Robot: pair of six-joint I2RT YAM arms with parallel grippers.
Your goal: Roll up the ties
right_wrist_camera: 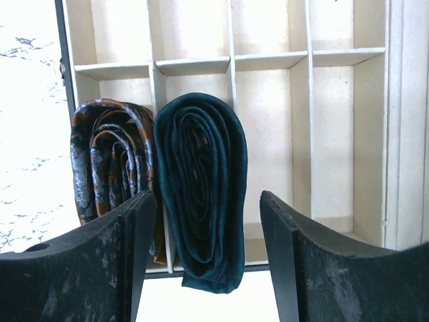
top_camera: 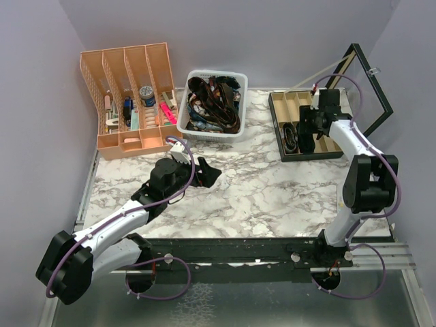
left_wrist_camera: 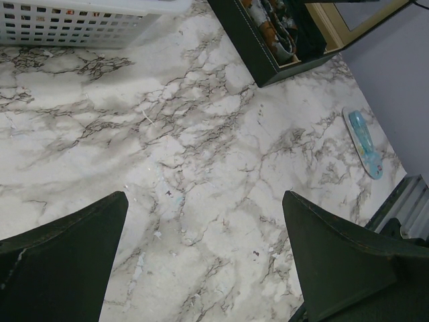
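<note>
A dark green rolled tie (right_wrist_camera: 224,194) lies in a compartment of the divided box (right_wrist_camera: 267,62), its near end resting over the box's front edge. Left of it, in the neighbouring compartment, sits a brown-and-dark patterned rolled tie (right_wrist_camera: 110,157). My right gripper stands open above the green roll, its fingers apart on either side with gaps to the roll. Over bare marble my left gripper is open and empty. More ties lie heaped in the white basket (top_camera: 182,117), left of the box in the top view.
The box's framed lid (top_camera: 377,92) stands raised on the right. An orange divided organizer (top_camera: 109,68) with small items is at the back left. Marble table (top_camera: 252,197) in the middle is bare. A blue item (left_wrist_camera: 362,137) lies in front of the box, near its right end.
</note>
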